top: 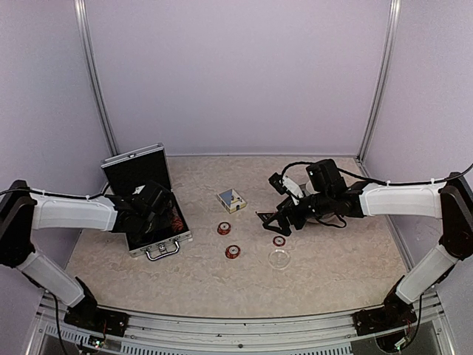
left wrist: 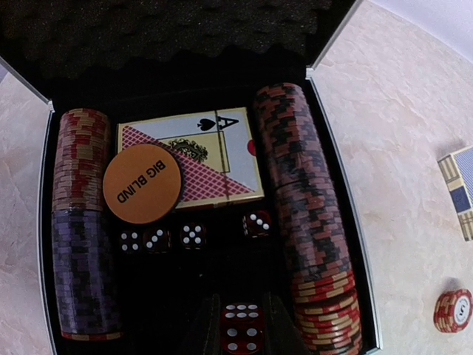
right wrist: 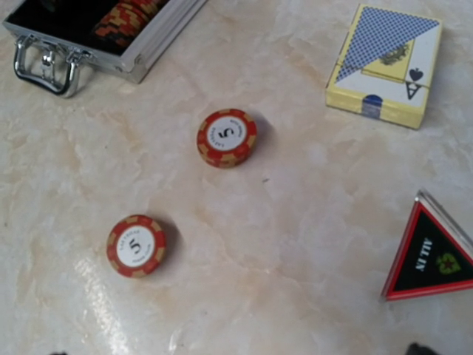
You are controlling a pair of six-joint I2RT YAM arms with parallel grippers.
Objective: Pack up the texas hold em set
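My left gripper is shut on a red die [left wrist: 242,333], above the front part of the open silver case [left wrist: 367,292]. Inside the case, several dice [left wrist: 194,235] lie in a row below the red card box [left wrist: 222,159] and the orange BIG BLIND disc [left wrist: 143,183]. Chip stacks [left wrist: 85,270] fill both sides. On the right, my right gripper stands open and empty; only its tips show at the bottom corners. Out on the table are the blue-backed card box [right wrist: 384,66], two red chip stacks [right wrist: 227,138] and the ALL IN triangle [right wrist: 429,259].
The case lid [top: 138,174] stands raised at the back. A smaller red chip piece [top: 278,241] and a clear round disc [top: 280,259] lie in front of the right arm. The front of the table is clear.
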